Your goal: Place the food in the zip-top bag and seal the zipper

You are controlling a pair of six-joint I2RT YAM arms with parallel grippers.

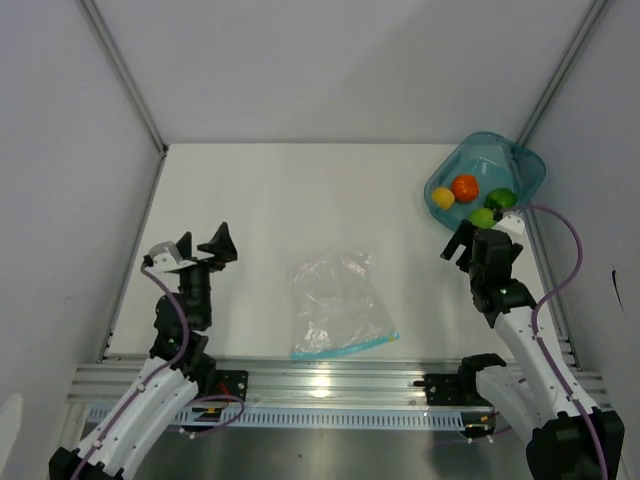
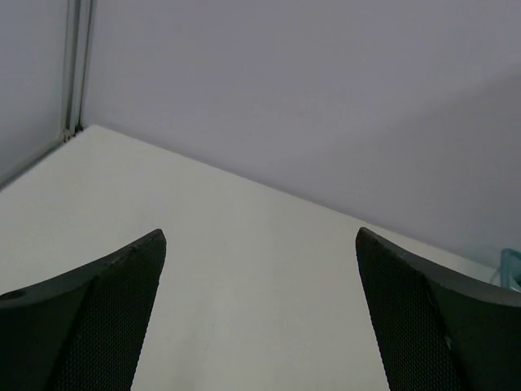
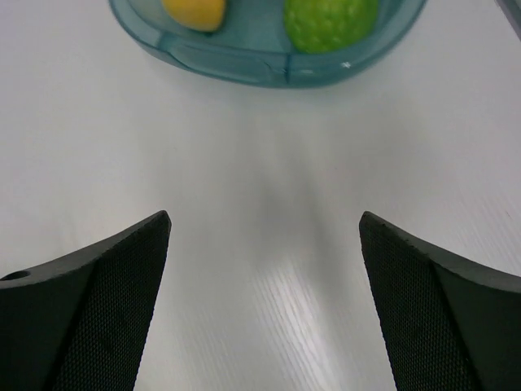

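A clear zip top bag [image 1: 335, 300] lies flat near the table's front edge, its blue zipper strip [image 1: 345, 348] toward the front. The food sits in a blue bin [image 1: 533, 182] at the back right: an orange-red item [image 1: 464, 187], a yellow one [image 1: 443, 197], a dark green one [image 1: 501, 199] and a light green one [image 1: 482, 217]. My left gripper [image 1: 206, 240] is open above the table, left of the bag, with nothing between its fingers. Open and empty too, my right gripper hangs just in front of the bin.
Bare white table [image 1: 280, 200] spreads between the left arm and the bin. A metal rail [image 1: 320, 378] runs along the front edge, and grey walls close in the back and sides. Purple cables [image 1: 580, 250] trail along both arms.
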